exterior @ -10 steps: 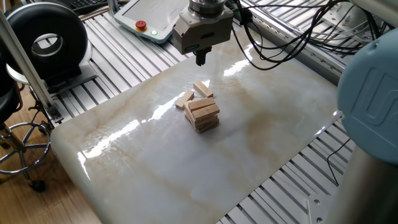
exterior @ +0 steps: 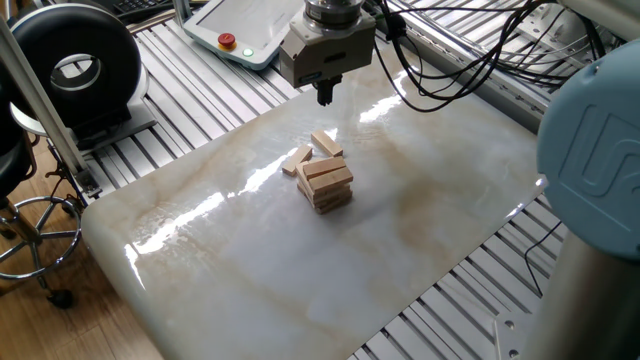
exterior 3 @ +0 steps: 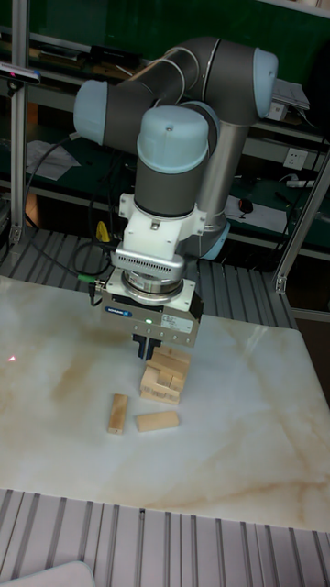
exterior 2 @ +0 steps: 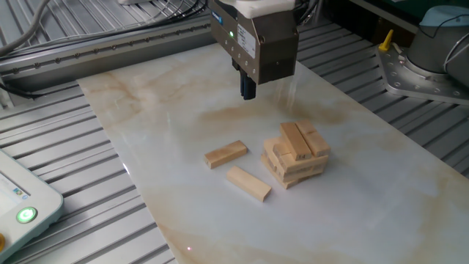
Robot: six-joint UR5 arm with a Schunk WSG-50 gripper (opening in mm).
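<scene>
A small stack of pale wooden blocks (exterior 2: 293, 165) stands on the marbled sheet, its layers slightly skewed and a block on top lying at an angle. Two loose blocks lie flat beside it: one block (exterior 2: 226, 154) farther from the stack, the other block (exterior 2: 248, 183) nearer to it in exterior view 2. My gripper (exterior 2: 248, 95) hangs above the sheet, clear of the stack and the loose blocks. Its dark fingers point down and look drawn together, with nothing visible between them. In exterior view 3 the gripper (exterior 3: 147, 354) appears just left of the stack (exterior 3: 164, 377).
The glossy marbled sheet (exterior: 230, 270) is bare around the blocks. A teach pendant (exterior: 240, 30) with a red button rests on the slatted table beyond it. Black cables (exterior: 470, 50) loop near the arm at the back right.
The arm has shifted very slightly; its blue joint cover at the right edge sits a little farther left. The gripper is almost still, and the blocks have not moved.
</scene>
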